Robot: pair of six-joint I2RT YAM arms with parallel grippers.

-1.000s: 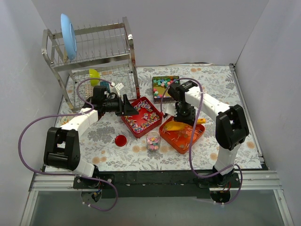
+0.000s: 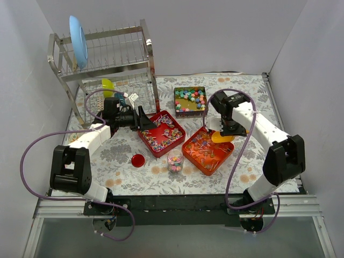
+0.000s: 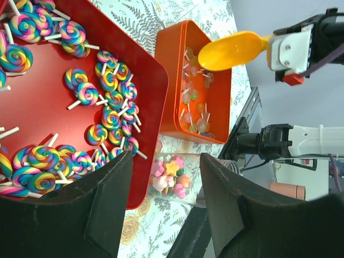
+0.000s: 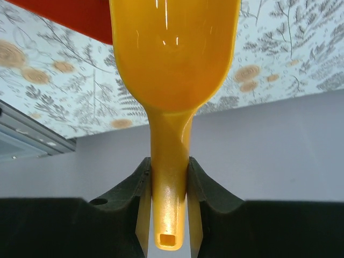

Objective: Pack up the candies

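Observation:
A yellow scoop (image 2: 222, 137) is held in my right gripper over the right rim of the orange tray (image 2: 201, 161); its bowl looks empty in the right wrist view. My left gripper stands open above the left edge of the red tray (image 2: 156, 150), which holds swirl lollipops (image 3: 87, 93). The orange tray holds pale clear lollipops. Between and in front of the trays stands a clear jar (image 2: 175, 161) with pastel candies.
A bin (image 2: 190, 112) of colorful candies stands at the back. A metal rack (image 2: 105, 67) fills the back left. A red lid (image 2: 137, 160) lies front left. The table's right side is fairly clear.
My right gripper has moved to the right with the scoop, from over the middle of the orange tray to its right edge. The left arm has barely moved.

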